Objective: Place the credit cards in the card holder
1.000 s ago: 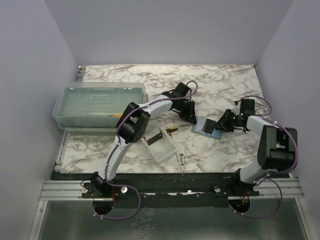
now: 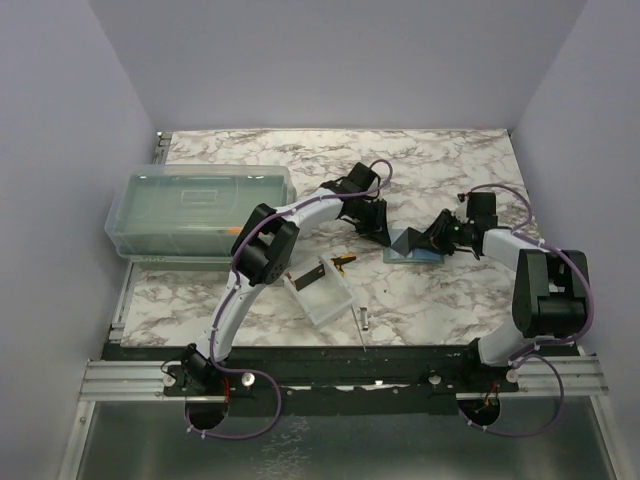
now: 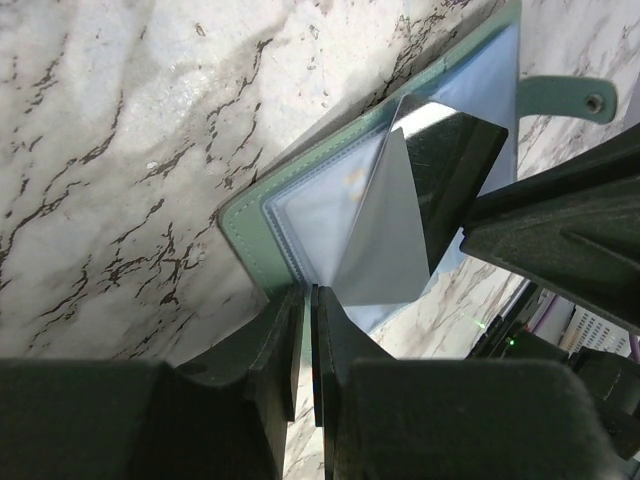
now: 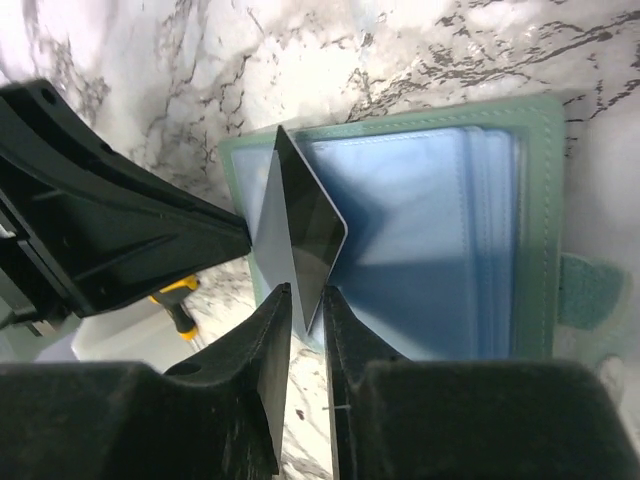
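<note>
The green-edged card holder (image 2: 414,256) with pale blue sleeves lies open on the marble table, between both grippers. My left gripper is shut on the holder's green border at its left end. A dark-and-grey flap or card (image 3: 458,165) stands tilted up from the holder's middle. In the right wrist view the lower corner of this dark piece (image 4: 312,215) reaches the fingertips of my right gripper. Those fingers are slightly apart; a firm hold on the piece does not show. Loose credit cards cannot be made out.
Left of the holder is a white tray (image 2: 325,300), with a yellow-black tool (image 2: 343,260) beside it. A small silver item (image 2: 364,318) lies near the front. A large clear bin (image 2: 207,205) fills the left. The marble (image 2: 450,310) before the holder is clear.
The dark piece lay flatter on the holder a second ago and now stands raised. The right gripper has shifted left, and the holder has turned a little. The left arm stays put.
</note>
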